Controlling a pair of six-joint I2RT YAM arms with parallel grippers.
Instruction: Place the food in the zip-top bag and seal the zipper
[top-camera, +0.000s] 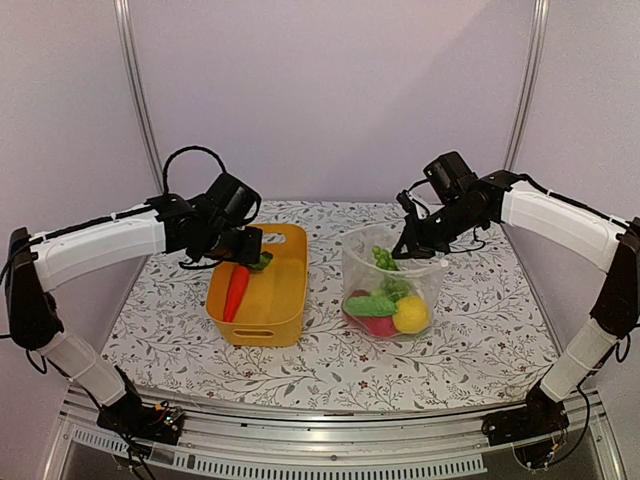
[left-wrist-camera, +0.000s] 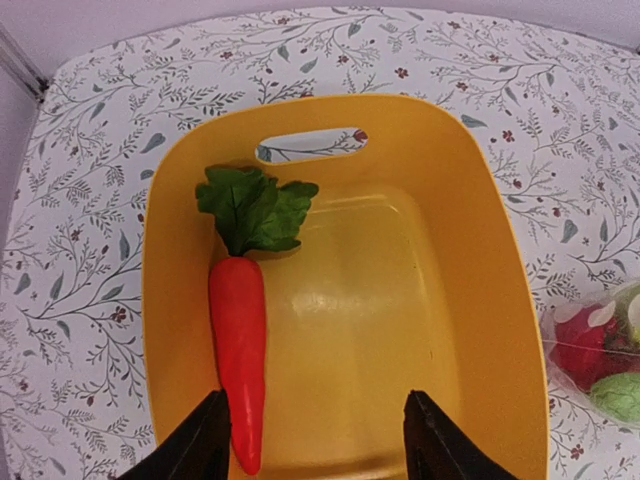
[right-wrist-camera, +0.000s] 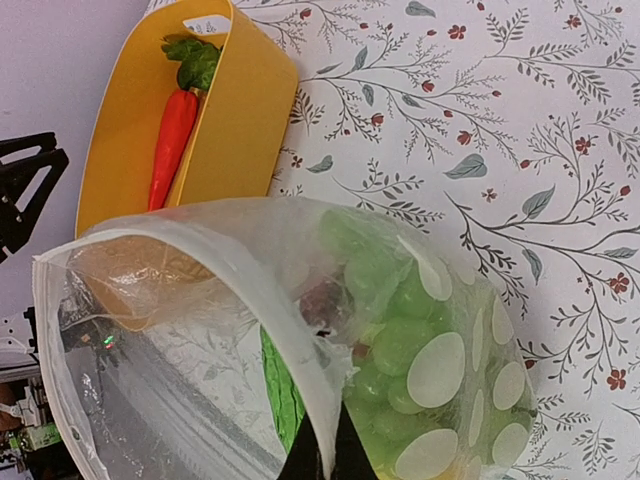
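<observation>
A red carrot-like vegetable (left-wrist-camera: 238, 340) with green leaves (left-wrist-camera: 255, 210) lies along the left side of the yellow bin (top-camera: 285, 300). Over that bin hangs my left gripper, its fingers apart and empty, the carrot's lower end near the left finger. The clear zip top bag (right-wrist-camera: 250, 250) stands with its mouth open, holding green grapes (top-camera: 385, 258), a yellow fruit (top-camera: 411, 314), a green vegetable (top-camera: 370, 306) and something red (top-camera: 379, 326). At the bag's rim, my right gripper is shut on the thin plastic edge.
Patterned table cloth (top-camera: 330, 360) lies bare between bin and bag and along the front. The bin's raised walls (left-wrist-camera: 480, 250) surround the carrot. Walls (top-camera: 70, 150) close off the sides and back.
</observation>
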